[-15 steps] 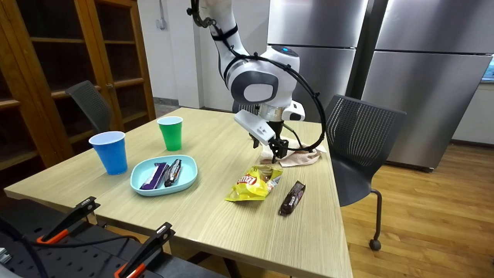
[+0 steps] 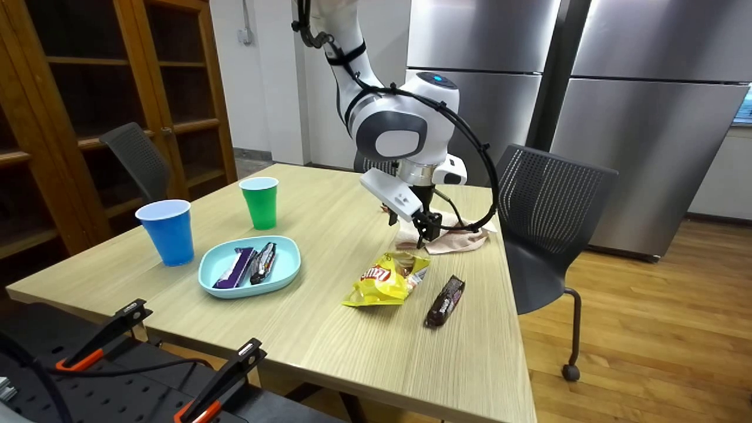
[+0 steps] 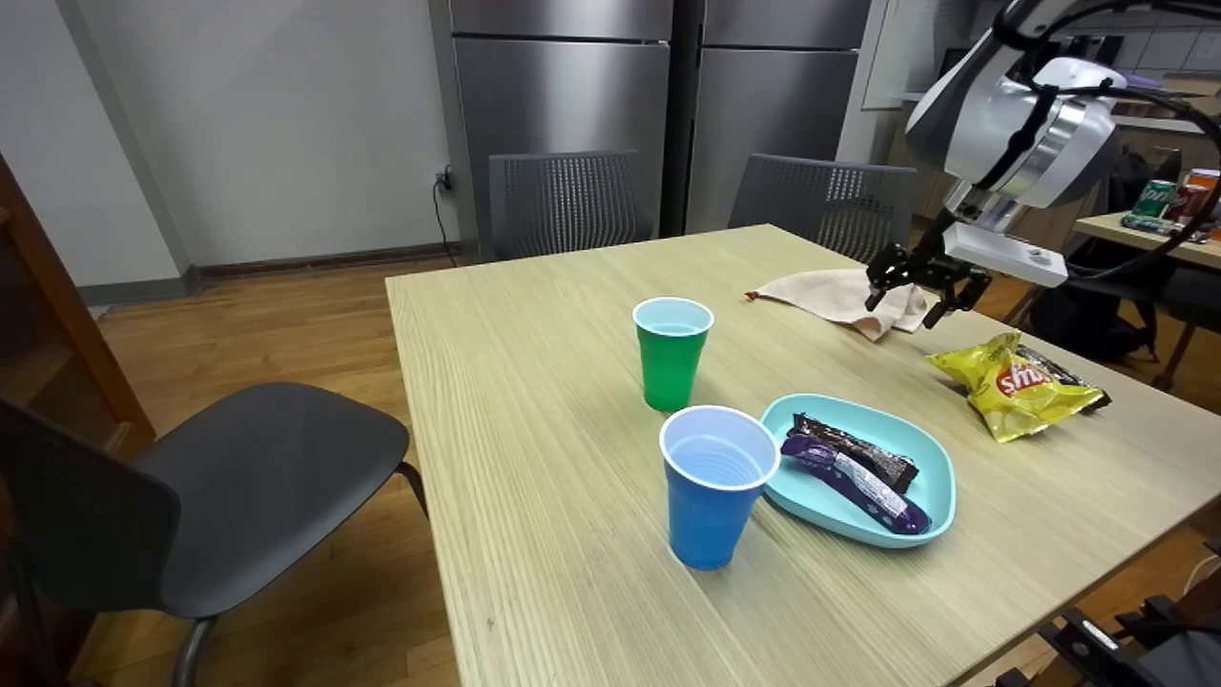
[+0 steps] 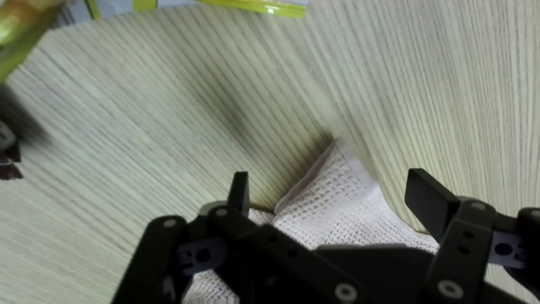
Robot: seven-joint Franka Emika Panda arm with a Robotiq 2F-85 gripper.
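Note:
A pale pink cloth (image 2: 460, 241) lies crumpled near the table's right edge. One raised corner of the cloth (image 4: 334, 202) shows between my spread fingers in the wrist view. My gripper is open just above it, holding nothing; in exterior view 2 the gripper (image 3: 904, 311) hovers over the cloth's near end. The yellow chip bag (image 2: 386, 279) sits in front of the cloth, and a dark wrapped bar (image 2: 445, 301) is beside the bag. Two more bars, one purple (image 3: 856, 486) and one dark (image 3: 858, 448), rest in the turquoise tray (image 3: 947, 487).
Left of the tray stand a blue cup (image 2: 168, 232) and a green cup (image 2: 260, 203), both upright. Black chairs (image 2: 550, 218) border the table. Bare tabletop (image 3: 549, 378) stretches across the side away from the arm.
My arm and gripper have shifted very slightly to the right in exterior view 1. The cloth, bag, bars, tray and cups stay where they were.

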